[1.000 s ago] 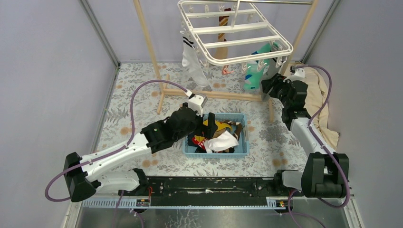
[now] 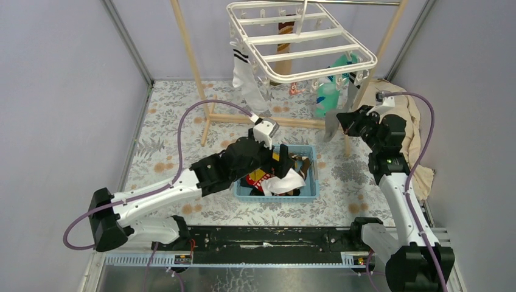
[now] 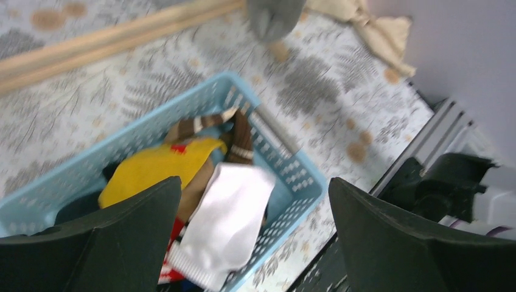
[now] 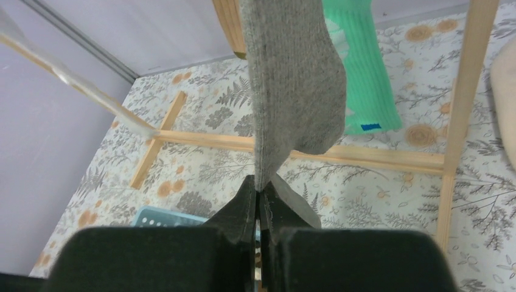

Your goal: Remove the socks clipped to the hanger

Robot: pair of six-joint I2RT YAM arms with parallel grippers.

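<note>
A grey sock (image 2: 331, 125) hangs from the right side of the white clip hanger (image 2: 304, 36). My right gripper is shut on the edge of that grey sock (image 4: 292, 85); the cloth runs down into its fingertips, and a fold hangs behind them. Over the blue basket (image 2: 277, 199), my left gripper stands open and empty. A white sock with black stripes (image 2: 244, 76) hangs at the hanger's left, a green sock (image 2: 328, 94) at its right and a brown one (image 2: 284, 48) at the back.
In the basket lie a white sock (image 3: 228, 213), a yellow one (image 3: 161, 167) and other dark cloth. A wooden frame (image 2: 268, 120) stands behind it. Beige cloth (image 2: 404, 115) lies at the right wall. Floor left of the basket is clear.
My right gripper has come slightly forward, and the grey sock now slants toward it. The left gripper has shifted right over the basket. The hanger has swayed a little.
</note>
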